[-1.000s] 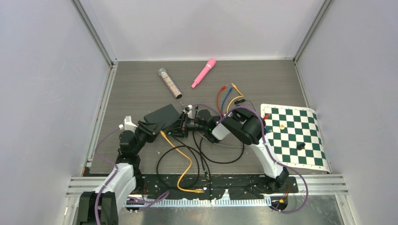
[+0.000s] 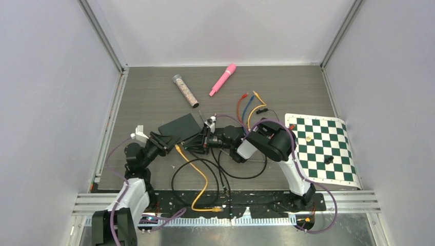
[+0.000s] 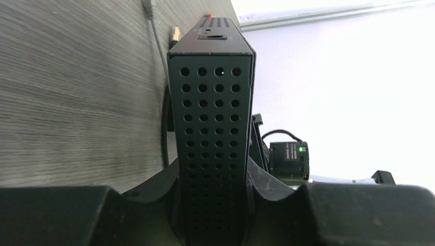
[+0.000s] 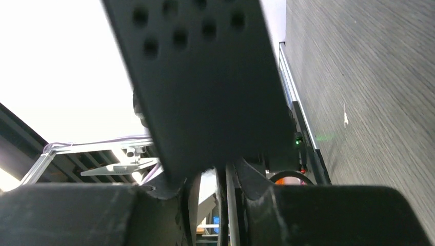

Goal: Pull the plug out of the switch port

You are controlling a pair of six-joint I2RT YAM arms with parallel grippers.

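The black switch (image 2: 179, 125) lies between the two arms in the top view; its perforated metal case (image 3: 210, 102) fills the middle of the left wrist view, held by my left gripper, which is shut on it. My right gripper is beside the switch, whose dark case looms blurred above its fingers; the fingers look narrowly parted, with a thin dark strip between them that I cannot identify. In the top view a yellow cable plug (image 2: 178, 148) is near the switch's lower edge. Whether it sits in a port cannot be told.
A clear tube (image 2: 185, 90) and a pink microphone (image 2: 223, 79) lie at the back. Red, blue and yellow cables (image 2: 256, 105) lie right of centre. A checkered board (image 2: 323, 148) is on the right, and looped black cables (image 2: 195, 179) lie in front.
The arms and switch have shifted slightly, with the left wrist's white part and housing moving a little.
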